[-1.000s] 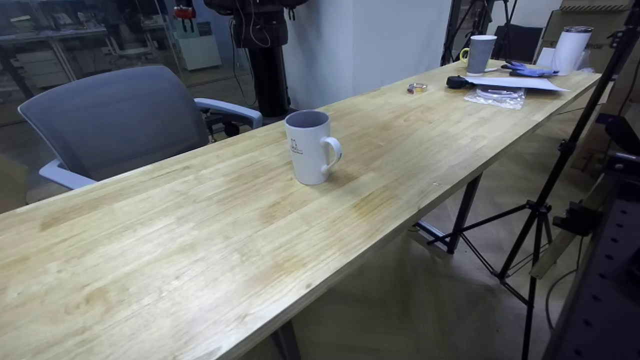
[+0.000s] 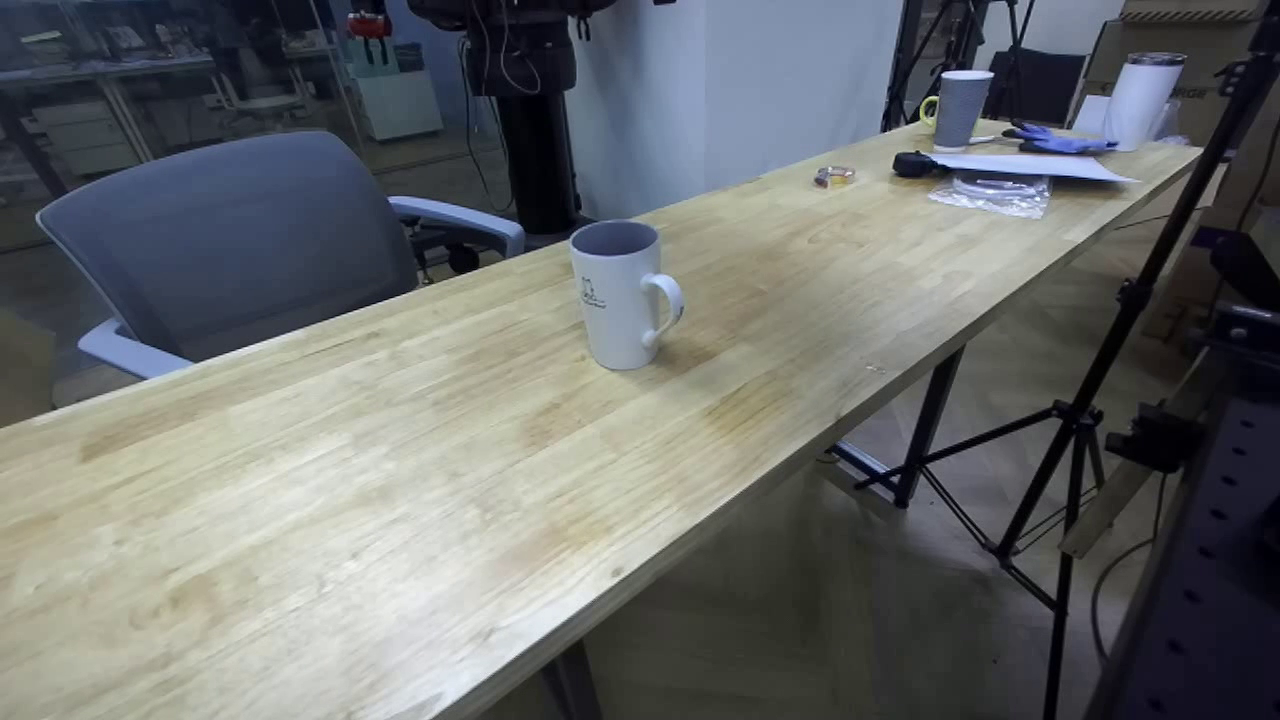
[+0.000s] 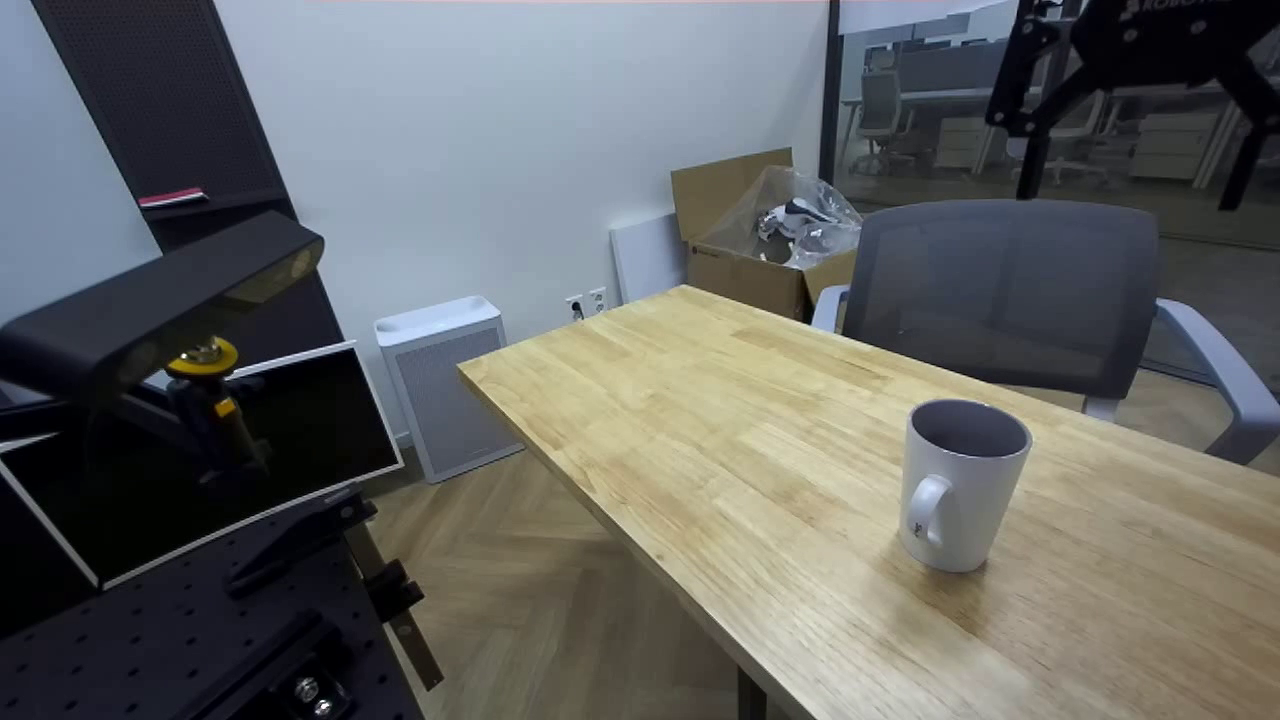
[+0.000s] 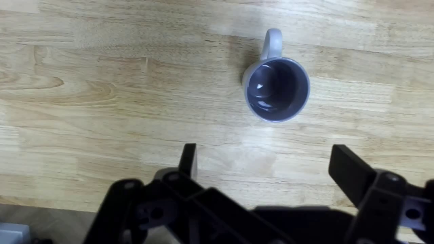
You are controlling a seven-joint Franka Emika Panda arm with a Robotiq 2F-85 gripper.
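Observation:
A white mug (image 2: 614, 306) with a grey inside stands upright on the wooden table (image 2: 360, 516). Its handle points toward the table edge by the tripod. In exterior view 2 the same mug (image 3: 963, 486) is at the right, apart from everything else. Looking down from the wrist, I see into the empty mug (image 4: 276, 89), its handle at the top. My gripper is open, its two black fingers wide apart with only bare table showing between them. The mug lies ahead of the fingertips, untouched. At the top right of exterior view 2, part of the gripper (image 3: 1128, 198) hangs above the chair side.
A grey chair (image 2: 240, 240) stands against one long side of the table. At the far end are a grey cup (image 2: 962, 110), a white tumbler (image 2: 1143, 102), blue gloves (image 2: 1056, 140) and a plastic bag (image 2: 993, 196). Around the mug the tabletop is clear.

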